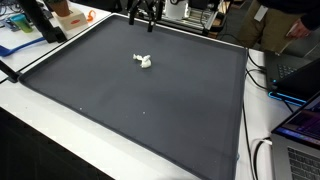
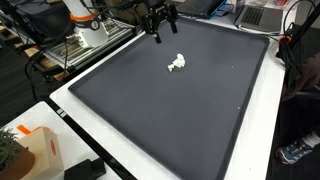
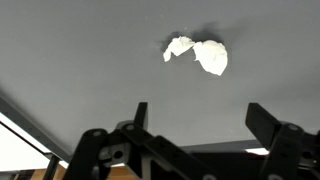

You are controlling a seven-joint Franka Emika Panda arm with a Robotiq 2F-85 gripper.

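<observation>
A small crumpled white thing, perhaps paper or cloth [image 1: 146, 62], lies on the dark grey board [image 1: 150, 110]. In the wrist view it shows as a larger lump [image 3: 211, 57] and a smaller piece [image 3: 178, 47] to its left; whether they are joined is unclear. My gripper is open, its two dark fingers wide apart with nothing between them. The white thing sits ahead of the fingertips, apart from them. From the second exterior side, the gripper [image 2: 166, 34] hangs near the board's edge, close to the white thing [image 2: 177, 62].
Most of the board is bare. Laptops [image 1: 300, 145] and cables stand along the right side. A plant pot [image 2: 14, 155] and a black box [image 2: 91, 169] are near the board's corner in the second exterior view.
</observation>
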